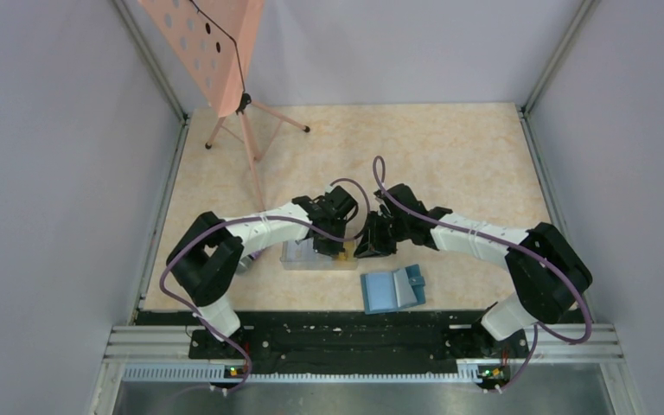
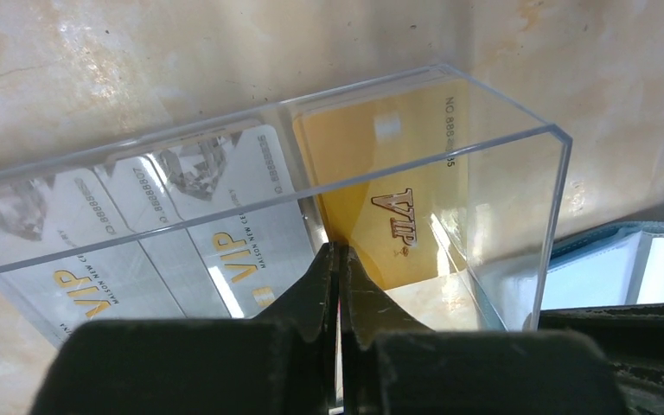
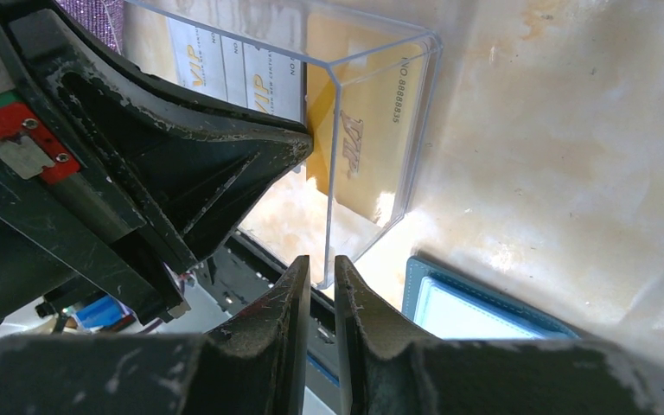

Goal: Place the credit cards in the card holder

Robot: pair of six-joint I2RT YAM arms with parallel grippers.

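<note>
A gold VIP card (image 2: 389,216) lies at the right end of a clear open-topped box (image 2: 225,121), with several white VIP cards (image 2: 151,229) to its left. The tip of my left gripper is shut at the gold card's left edge; no card shows between its fingers. My right gripper stands partly open at the box's right end, the box's clear right wall between its fingers. Spread open on the table is the blue card holder (image 1: 381,291), its upper-left corner region also in the right wrist view.
A pinkish stand (image 1: 251,143) rises at the table's back left. A shiny cylinder (image 1: 244,264) lies left of the box, by the left arm. The table's back and right side are otherwise bare.
</note>
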